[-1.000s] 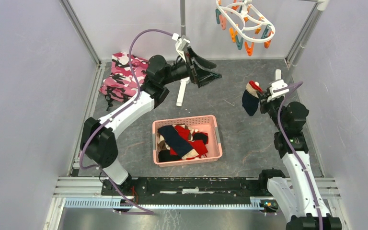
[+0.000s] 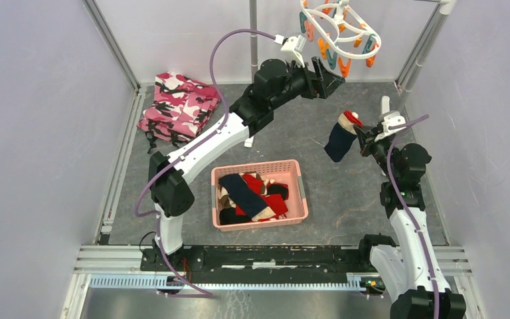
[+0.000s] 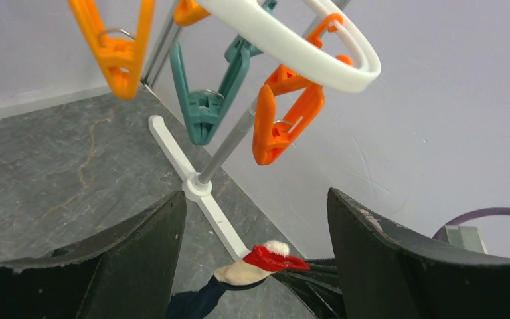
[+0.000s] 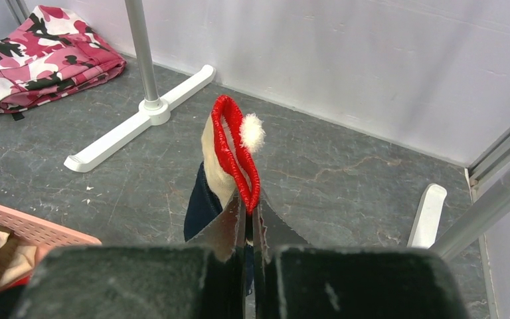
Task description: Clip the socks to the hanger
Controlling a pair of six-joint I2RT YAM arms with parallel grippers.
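Note:
The white hanger (image 2: pixel 365 30) with orange and teal clips hangs at the top right. My left gripper is open just below it, facing an orange clip (image 3: pixel 272 139) and a teal clip (image 3: pixel 202 116), nothing between its fingers. My right gripper is shut on a navy, cream and red sock (image 2: pixel 339 143) with a white pompom, held up by its red cuff below and right of the hanger. A pink basket (image 2: pixel 292 216) holds more socks (image 2: pixel 242 196).
A pink camouflage bundle (image 2: pixel 176 106) lies at the back left. Metal poles (image 4: pixel 139 53) on white feet (image 4: pixel 106 146) stand at the back and right. The floor between basket and right arm is clear.
My left arm has swung up and rightward toward the hanger's clips. The right gripper and its sock have shifted slightly.

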